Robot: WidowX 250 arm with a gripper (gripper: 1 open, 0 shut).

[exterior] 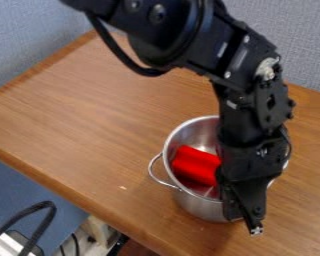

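A steel pot [190, 200] with wire side handles stands on the wooden table [89, 110] near its front edge. A red cylindrical object [195, 163] lies inside the pot. My black gripper [251, 218] hangs low over the right front of the pot, its tips near the rim and table. It appears shut, with nothing visible between its fingers. The arm hides the right part of the pot.
The table's left and back are clear. A blue-grey wall runs behind. Cables [40, 210] lie off the table's front edge at the lower left.
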